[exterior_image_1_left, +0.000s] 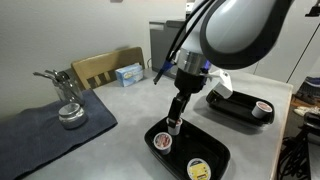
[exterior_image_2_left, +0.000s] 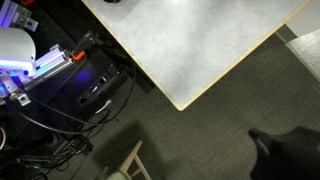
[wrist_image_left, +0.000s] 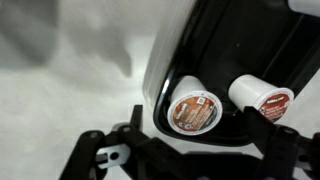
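A black tray (exterior_image_1_left: 205, 146) at the front of the table holds white coffee pods: one pod with a reddish lid (exterior_image_1_left: 162, 142), another with a yellow lid (exterior_image_1_left: 199, 169), and a third pod (exterior_image_1_left: 174, 126) by the far rim. Above this far rim is my gripper (exterior_image_1_left: 180, 107). The wrist view shows the gripper open, its dark fingers (wrist_image_left: 123, 148) spread wide. An orange-brown-lidded pod (wrist_image_left: 194, 113) appears ahead of the gap, in the tray's corner, with a red-lidded pod (wrist_image_left: 262, 97) to its right. Neither pod is visibly gripped.
Further right stands a second black tray (exterior_image_1_left: 238, 120) with a pod (exterior_image_1_left: 262, 109) in it. On the left, a dark mat (exterior_image_1_left: 45, 140) bears a metal container (exterior_image_1_left: 72, 116) and a utensil holder (exterior_image_1_left: 67, 88). A blue box (exterior_image_1_left: 130, 74) sits behind. The table's centre-left is clear.
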